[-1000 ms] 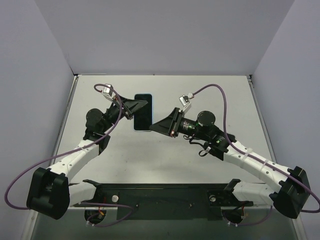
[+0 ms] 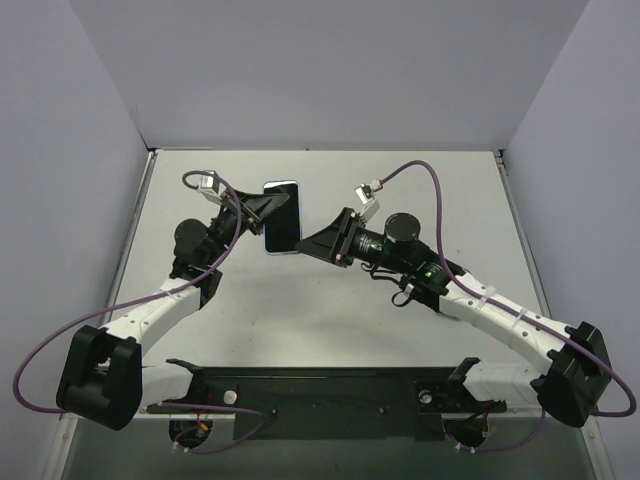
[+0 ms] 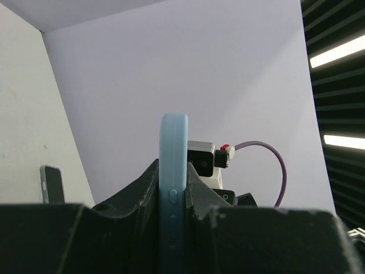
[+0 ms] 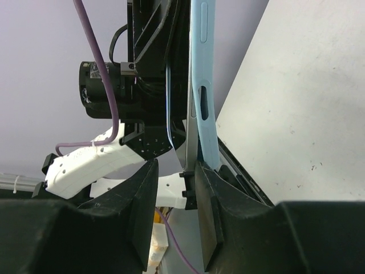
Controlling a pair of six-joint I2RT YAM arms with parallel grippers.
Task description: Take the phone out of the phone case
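Note:
A phone [image 2: 283, 220] in a light blue case stands raised in the top view, its dark screen showing. My left gripper [image 2: 272, 212] is shut on its upper part. The left wrist view shows the case's narrow blue edge [image 3: 173, 154] pinched between the fingers. In the right wrist view, the phone's silvery edge [image 4: 193, 128] shows beside the blue case wall [image 4: 206, 114], with a dark gap between them low down. My right gripper is part open just below the phone's lower corner, and the gap between its fingers looks empty. Whether a fingertip touches the corner, I cannot tell.
A second phone-like object [image 3: 53, 185] with a dark face lies on the white table in the left wrist view. The table [image 2: 280, 330] is clear in front of the grippers. Grey walls close in the left, back and right.
My right gripper moved a little the same way; the left tilted slightly with the phone.

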